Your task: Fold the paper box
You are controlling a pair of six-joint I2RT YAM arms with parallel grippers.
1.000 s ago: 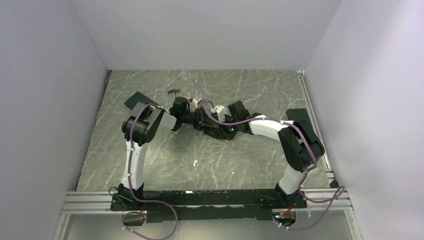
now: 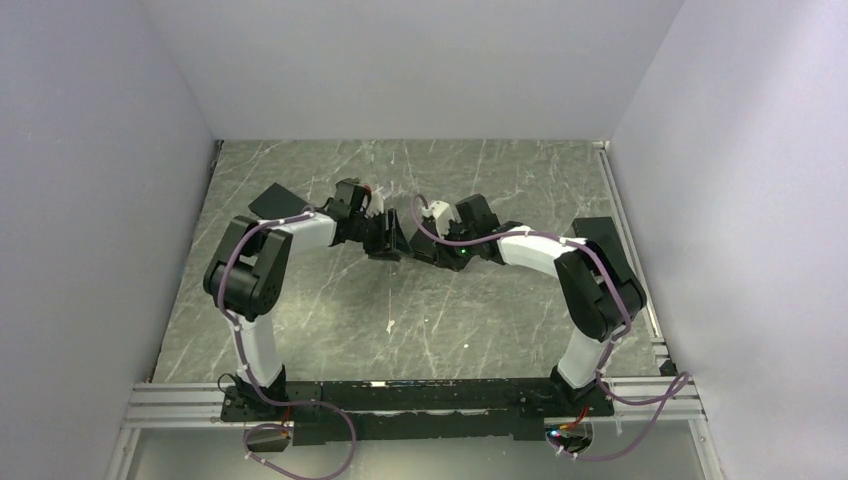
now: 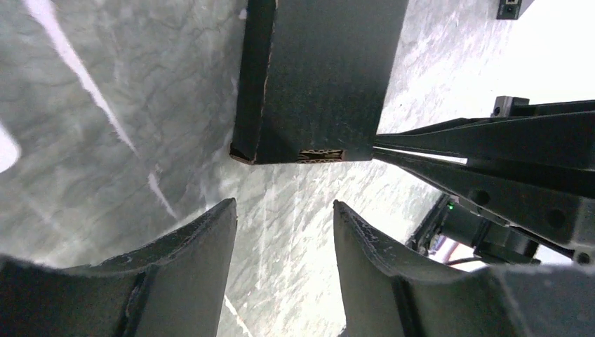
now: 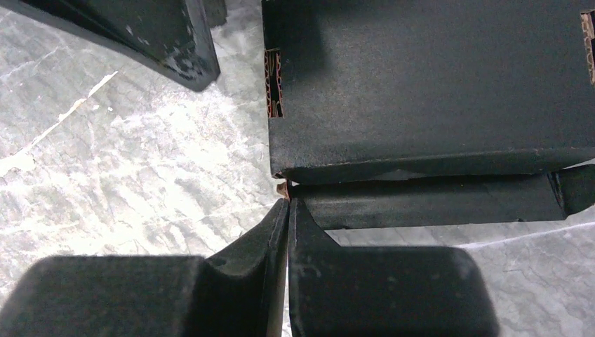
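Observation:
The black paper box (image 3: 326, 77) lies on the marbled table between my arms. It has a slot with brown corrugated edges (image 3: 321, 156) at its near end in the left wrist view. A long black flap (image 4: 435, 203) runs below its side in the right wrist view, with a narrow gap between. My left gripper is open and empty, a short way off the box's end. My right gripper is shut, tips at the box's corner. A scrap of brown board edge shows at those tips; whether it is pinched is unclear.
One flat black panel (image 2: 278, 202) lies at the back left, another (image 2: 597, 230) at the right edge. A hammer (image 2: 350, 182) is partly hidden behind my left arm. The table's front middle is mostly clear.
My left arm has drawn back leftward from the box, opening a gap between its gripper and the box. The right arm has barely moved.

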